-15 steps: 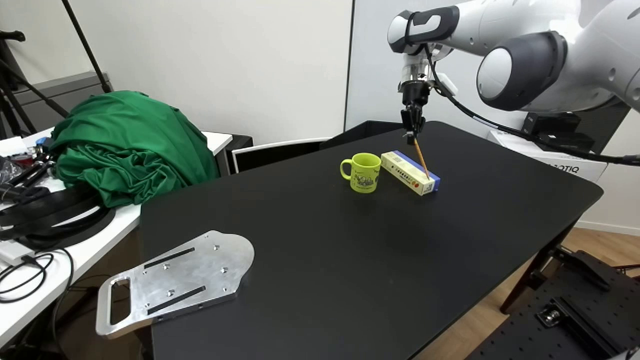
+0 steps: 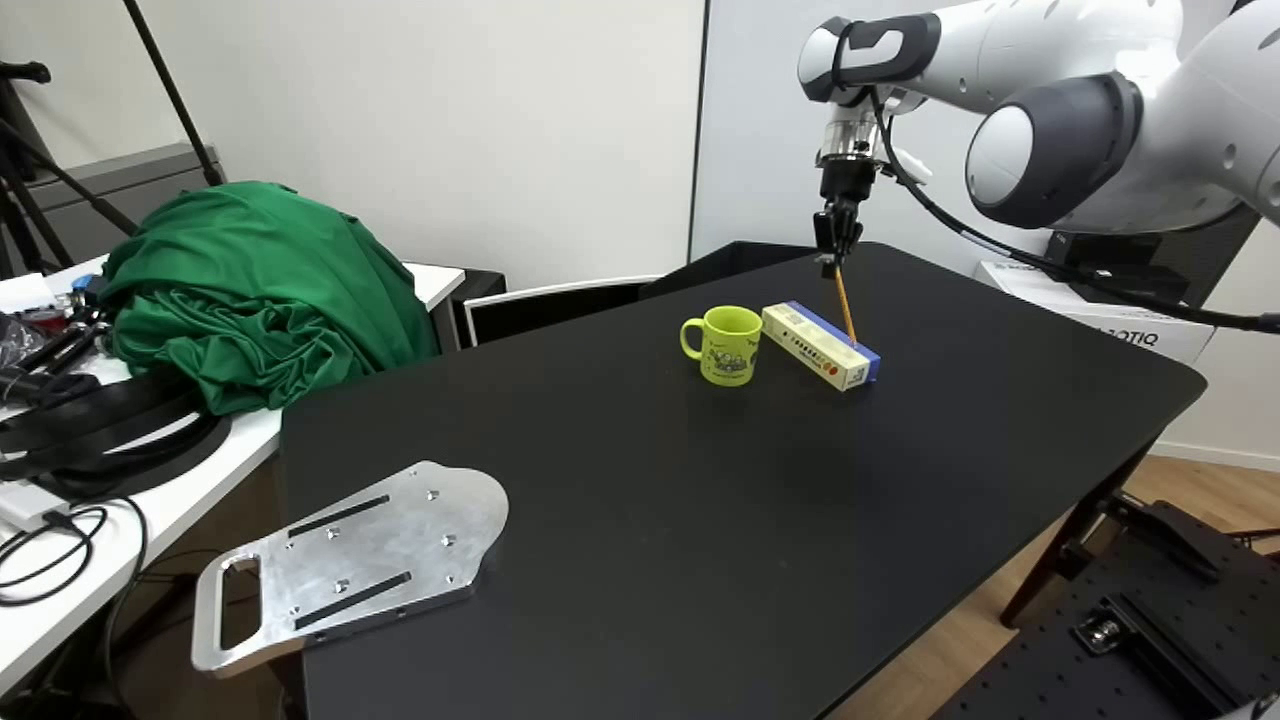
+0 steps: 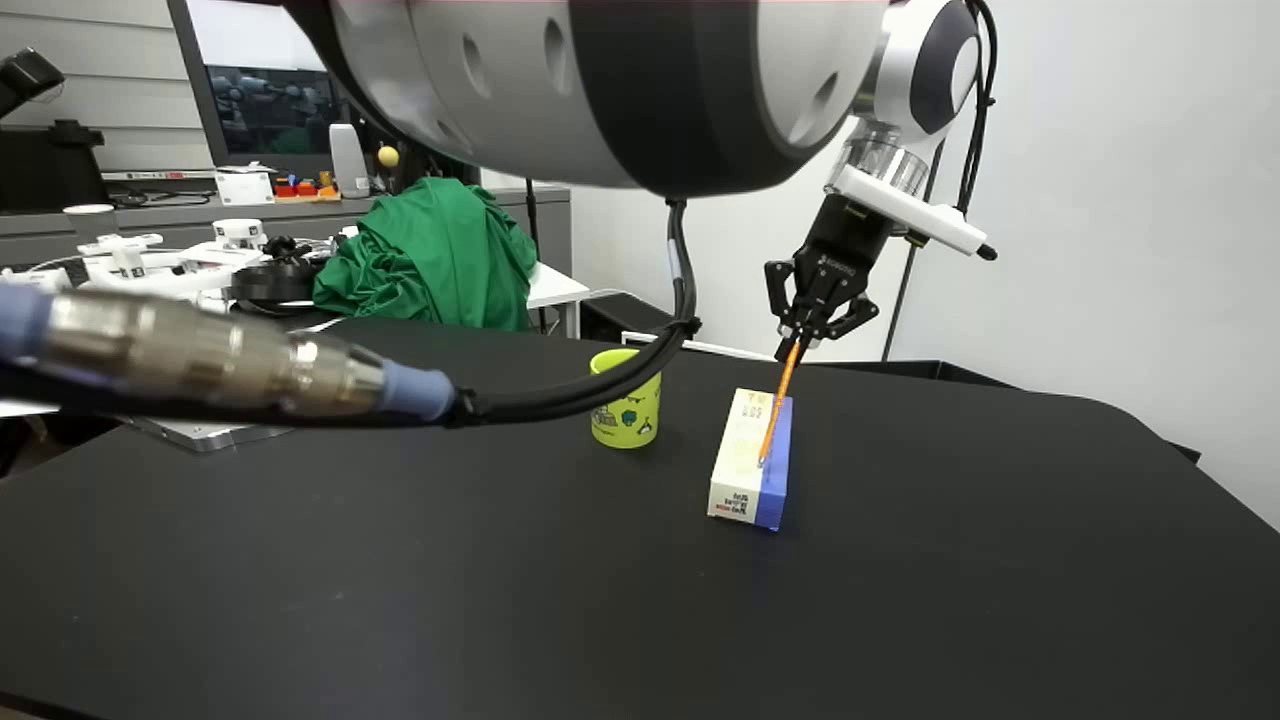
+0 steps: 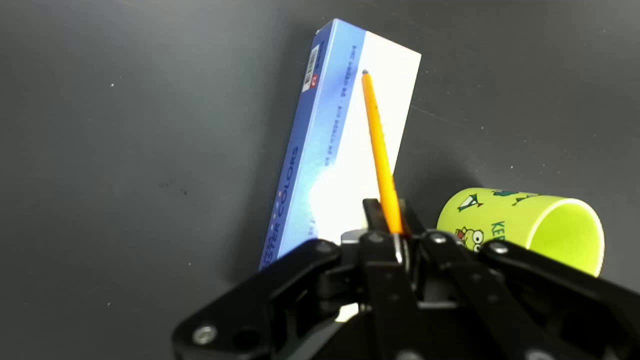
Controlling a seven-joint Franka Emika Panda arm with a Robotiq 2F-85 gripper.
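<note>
My gripper is shut on a thin orange-sleeved hex key, which juts out from between the fingertips with its dark tip pointing away. Below it a long blue and white box (image 4: pixel 291 180), printed with "COLORS", lies on the dark table. In exterior view 2 the hex key (image 3: pixel 780 402) slants down from the gripper (image 3: pixel 798 336), its lower end overlapping the box (image 3: pixel 746 450); whether it touches cannot be told. Beside the box stands a yellow-green mug (image 2: pixel 729 344), its handle on the left in exterior view 1.
A silver metal plate (image 2: pixel 378 540) with a handle slot lies at the table's near-left corner. Green cloth (image 2: pixel 258 282) is heaped on the white side table. The near middle and right of the dark table (image 2: pixel 672 540) are bare.
In exterior view 1, my gripper has moved a little to the right and slightly upward with the hex key. The box and the mug have stayed put.
</note>
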